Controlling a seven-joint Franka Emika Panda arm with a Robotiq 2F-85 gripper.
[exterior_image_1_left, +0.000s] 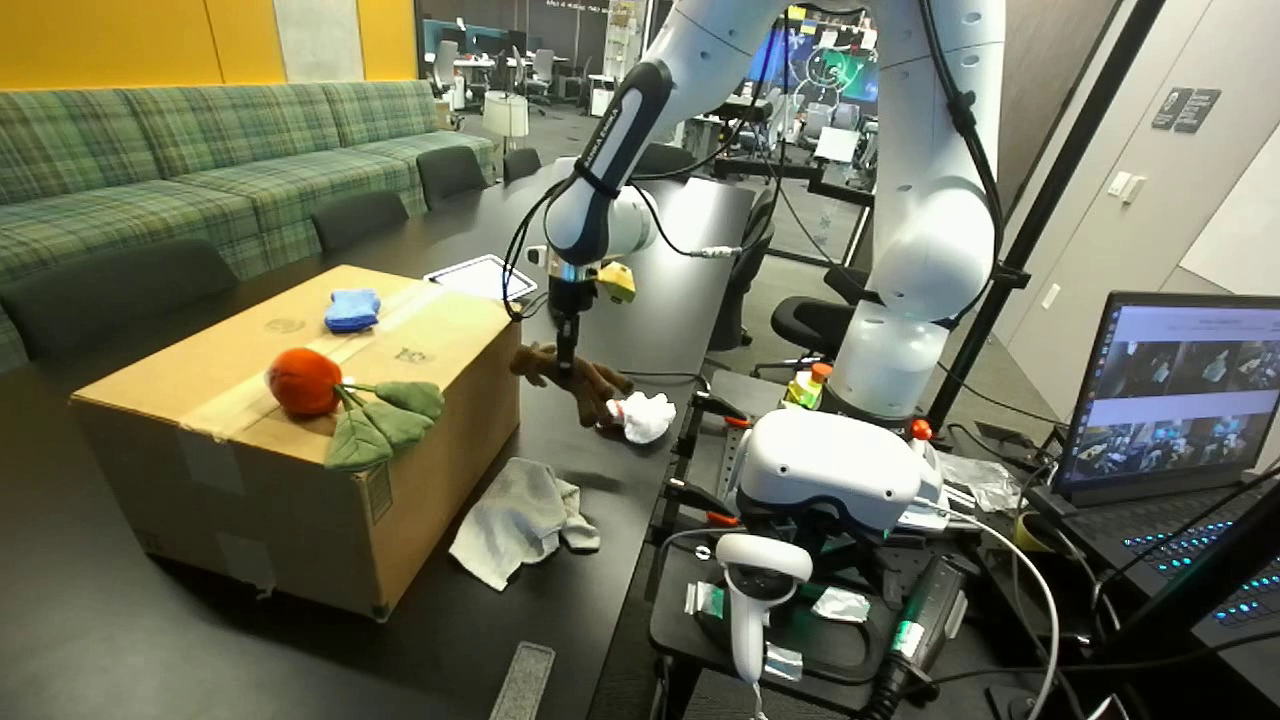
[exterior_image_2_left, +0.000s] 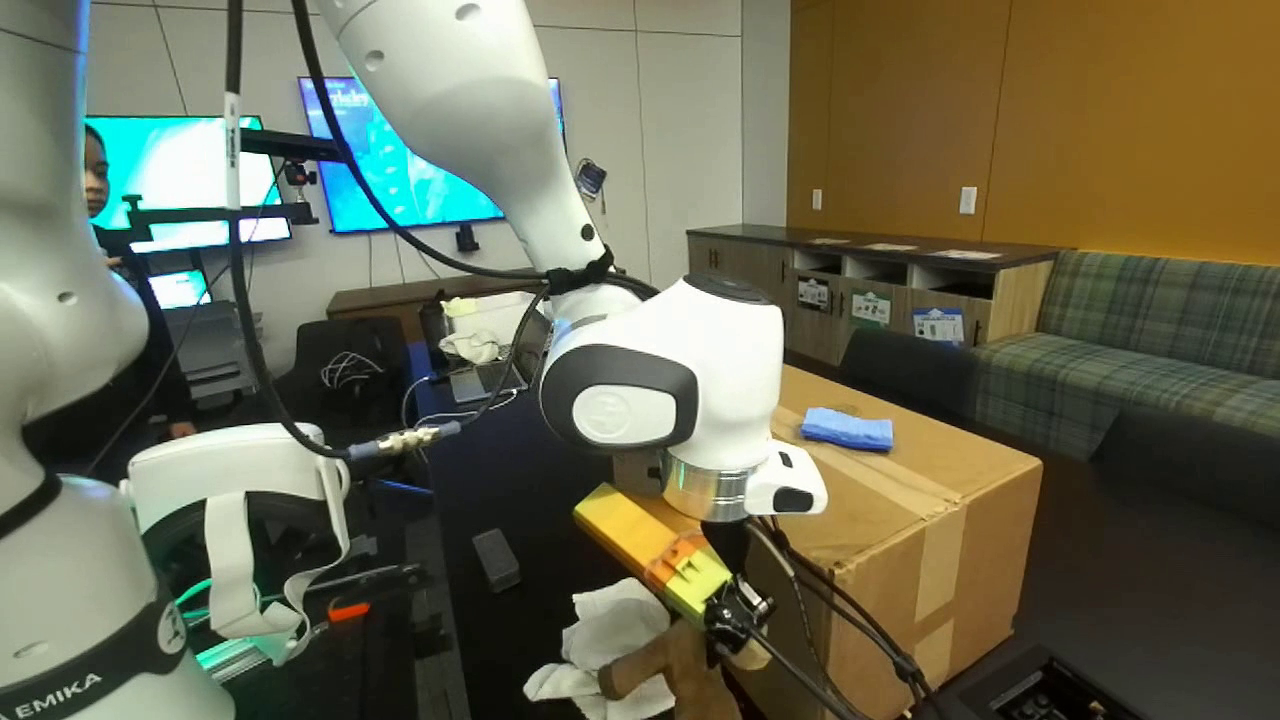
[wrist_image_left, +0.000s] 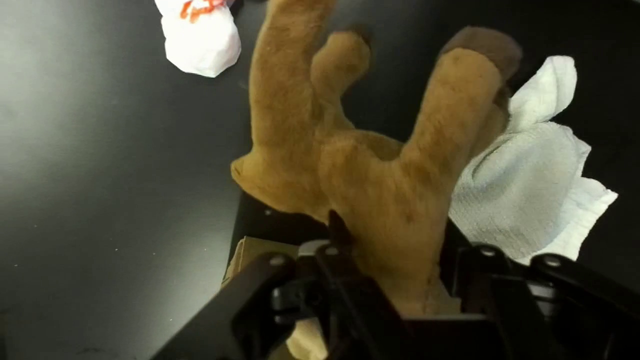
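The brown plush animal (exterior_image_1_left: 588, 386) is at my gripper (exterior_image_1_left: 566, 360), over the dark table beside the cardboard box. In the wrist view, the plush (wrist_image_left: 384, 180) fills the middle, its limbs pointing away and its near end between my dark fingers. The fingers stand some way apart; whether they grip it or have loosened cannot be told. In exterior view 2, the plush (exterior_image_2_left: 678, 678) shows below the yellow-green block on my gripper, with the fingertips hidden.
A large cardboard box (exterior_image_1_left: 288, 528) stands close by, bearing a red flower-like plush (exterior_image_1_left: 305, 382) and a blue cloth (exterior_image_1_left: 353, 310). A grey-white cloth (exterior_image_1_left: 516, 522) and a white bundle (exterior_image_1_left: 649, 416) lie on the table. A cart with a headset (exterior_image_1_left: 828, 468) borders the table's edge.
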